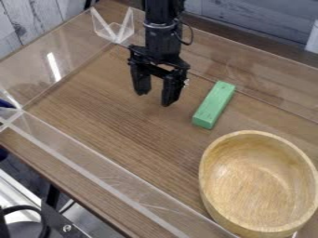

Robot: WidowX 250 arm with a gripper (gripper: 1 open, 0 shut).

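Note:
The black gripper [156, 74] hangs over the wooden table near the top centre, its fingers pointing down; whether it is open or shut is hard to make out. A green block [214, 105] lies on the table to its right, apart from it. A large round tan bowl [255, 181] fills the lower right.
The wooden table [99, 139] is bare on the left and in the middle. Clear plastic edging [44, 139] runs along the left side, with dark cables at the bottom left corner. A clear object [114, 28] stands at the back left.

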